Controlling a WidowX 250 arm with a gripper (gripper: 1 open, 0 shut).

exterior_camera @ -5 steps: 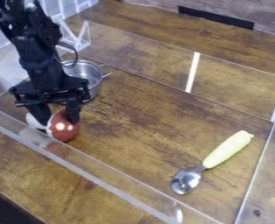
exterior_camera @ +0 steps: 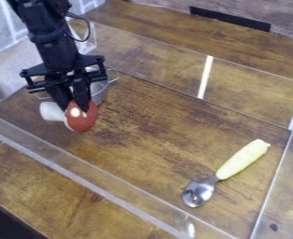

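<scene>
My black gripper (exterior_camera: 69,93) hangs at the upper left over the wooden table, its fingertips around a red round object (exterior_camera: 80,119) with a small white spot. A white piece (exterior_camera: 52,111) sits at the red object's left. The red object appears held off the table, though the exact contact of the fingers is hard to see. A metal bowl or strainer (exterior_camera: 99,90) is partly hidden behind the gripper.
A spoon with a pale yellow handle (exterior_camera: 243,159) lies at the right. The middle and back of the wooden table (exterior_camera: 161,140) are clear. A pale vertical strip (exterior_camera: 206,77) is at the upper middle.
My gripper has risen and shifted slightly right, and the red object with the white piece has moved up with it.
</scene>
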